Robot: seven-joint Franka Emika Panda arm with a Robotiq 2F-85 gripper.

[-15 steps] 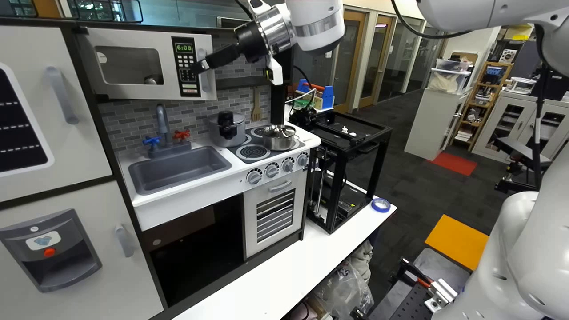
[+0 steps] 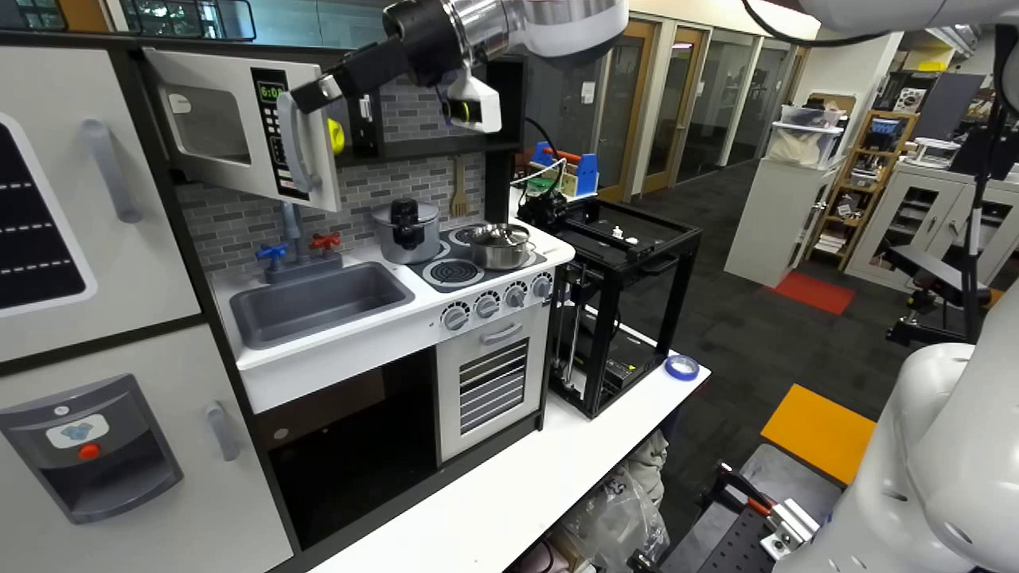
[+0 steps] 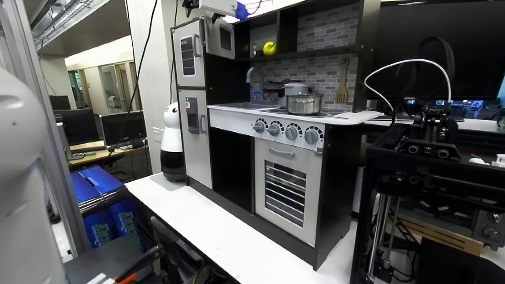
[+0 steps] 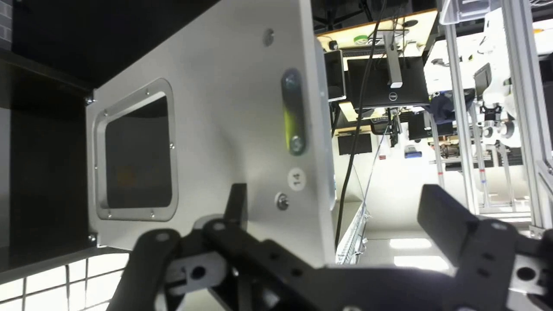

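The microwave door (image 2: pixel 229 129) stands swung open, its grey handle (image 2: pixel 298 143) facing out. My gripper (image 2: pixel 315 94) is at the upper part of that handle in exterior view 1. In the wrist view the open gripper straddles the door's free edge. One finger (image 4: pixel 236 202) lies on the inner side of the door panel (image 4: pixel 223 103), and the other finger (image 4: pixel 440 217) is well out on the far side. Whether either finger touches the door or handle is hard to tell.
Behind the door, a yellow object (image 3: pixel 270 48) sits in the shelf compartment. Below are the sink (image 2: pixel 325 301), a lidded pot (image 2: pixel 406 243) and a steel pan (image 2: pixel 501 250) on the stove. A wire rack (image 4: pixel 67 280) is close by the microwave.
The microwave door has swung farther open, uncovering the yellow object behind it. My gripper has shifted left and slightly up with the door's free edge.
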